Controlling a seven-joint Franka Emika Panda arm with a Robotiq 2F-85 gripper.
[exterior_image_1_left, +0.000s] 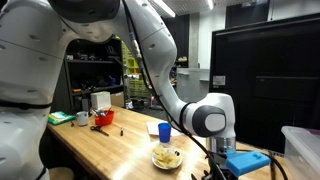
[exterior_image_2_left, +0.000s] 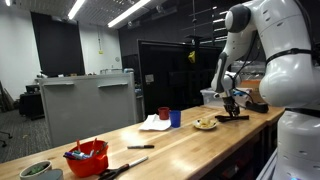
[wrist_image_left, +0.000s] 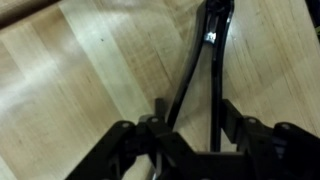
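Black tongs (wrist_image_left: 218, 60) lie on the wooden table in the wrist view, joined at the top, with two long legs spreading downward. My gripper straddles those legs, its dark fingers (wrist_image_left: 143, 135) standing apart on either side. Contact between fingers and legs is not clear. From the second exterior view, the gripper (exterior_image_2_left: 235, 112) is low at the table's far right end, over a dark shape. The first exterior view shows the white and black arm end (exterior_image_1_left: 212, 118) reaching down close to the tabletop, its fingertips hard to make out.
A plate of yellowish food (exterior_image_1_left: 167, 158) sits beside the arm, with a blue cup (exterior_image_1_left: 164, 131) behind it. A white cloth (exterior_image_2_left: 157, 123), a red container (exterior_image_2_left: 88, 158) and dark-handled tools (exterior_image_2_left: 125, 170) lie farther along. Much of the table's middle is bare.
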